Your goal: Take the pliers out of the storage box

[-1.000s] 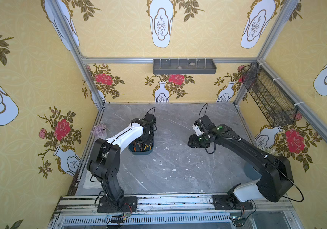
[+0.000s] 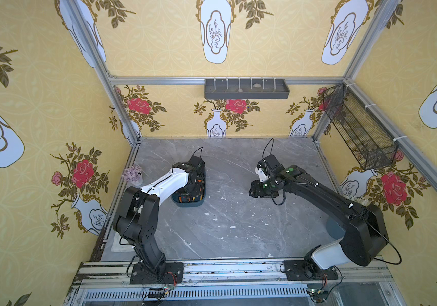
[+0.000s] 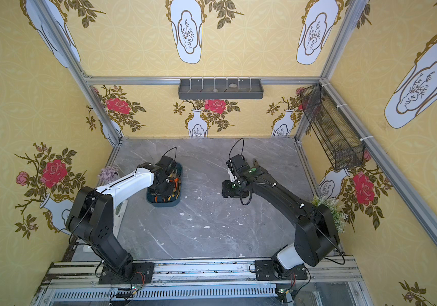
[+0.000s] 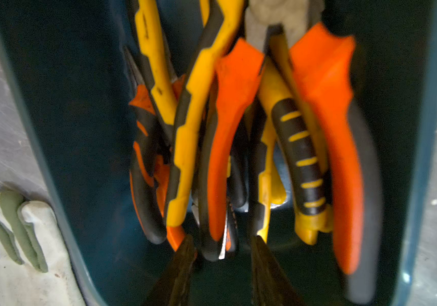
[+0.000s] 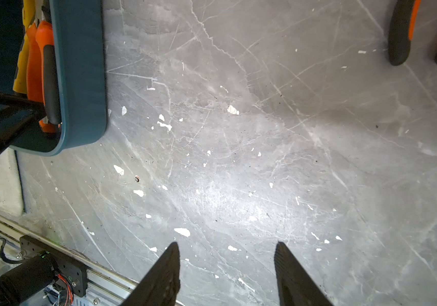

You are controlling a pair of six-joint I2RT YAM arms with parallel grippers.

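The dark teal storage box (image 4: 417, 168) fills most of the left wrist view. Inside lie several pliers with overlapping handles: large orange-and-grey pliers (image 4: 340, 153) on top at the right, yellow-and-black pliers (image 4: 187, 127) at the left. My left gripper is over the box's near end, fingers apart, its tips close to the handle ends; whether they touch cannot be told. In the right wrist view my right gripper stands open above bare table, nothing between its fingers. Pliers with orange-and-black handles (image 5: 402, 35) lie on the table at that view's top right, heads cut off.
A white glove-like item with green fingers (image 4: 39, 255) lies left of the box. A pink flower pot (image 2: 133, 174) stands near the left edge. The wire basket (image 2: 361, 127) and grey tray (image 2: 246, 89) hang on the walls. Open table (image 2: 223, 219) separates the two arms.
The left gripper has shifted a little to the left over the box, uncovering more of the box's right side. My right arm has drifted slightly left.
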